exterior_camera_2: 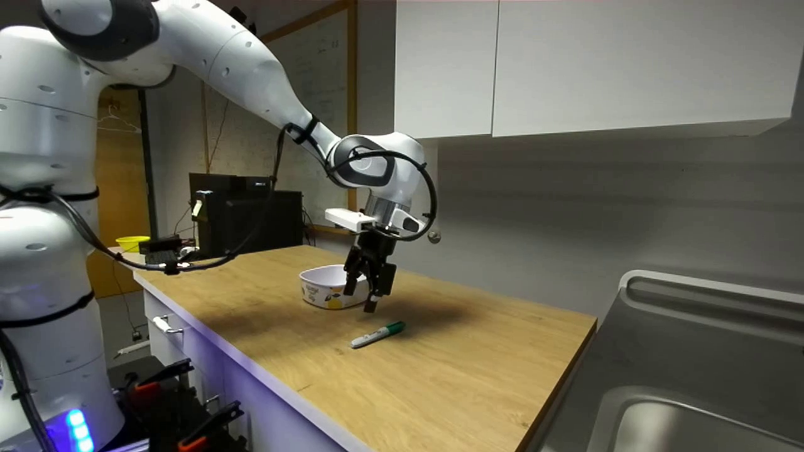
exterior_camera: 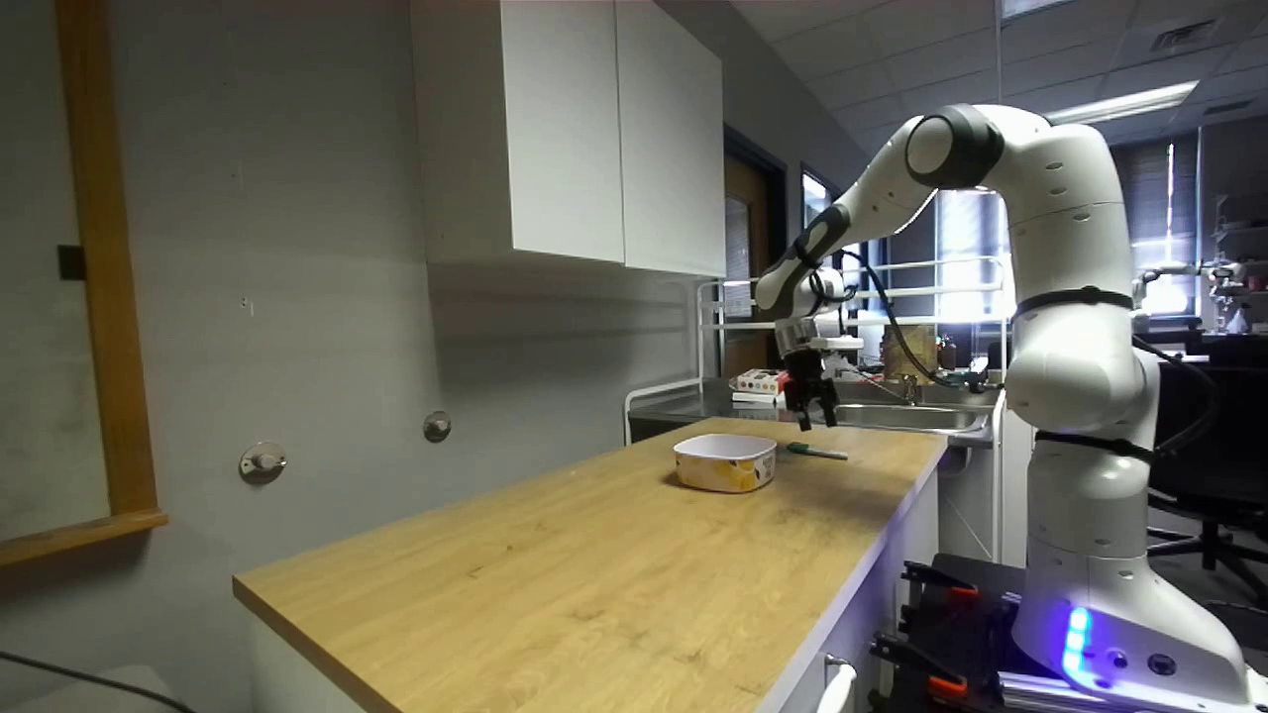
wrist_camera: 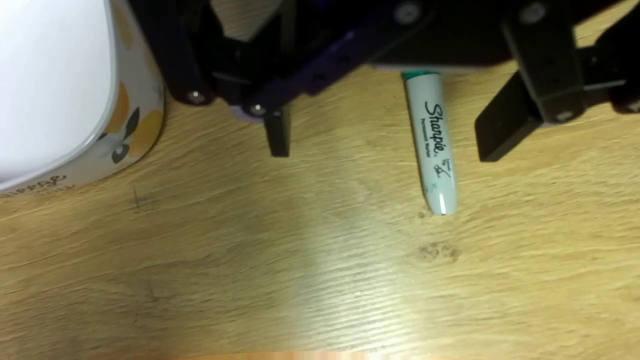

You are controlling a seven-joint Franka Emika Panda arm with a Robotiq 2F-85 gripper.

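A grey marker with a green cap (exterior_camera_2: 377, 334) lies flat on the wooden counter. Above it hangs my gripper (exterior_camera_2: 360, 301), open, with its fingers apart and nothing held. In the wrist view the marker's grey barrel (wrist_camera: 432, 141) shows between the two fingertips, closer to the right one, and lies below them on the wood; most of its green cap is hidden behind the gripper body. A white bowl with a lemon pattern (exterior_camera: 725, 463) stands upright beside the marker. Its inside looks empty where the wrist view shows it, at the upper left.
The wooden counter (exterior_camera: 535, 570) is wide and clear around the bowl and marker. A metal sink (exterior_camera_2: 671, 422) lies past the counter's end. White wall cabinets (exterior_camera_2: 603, 68) hang above the back of the counter.
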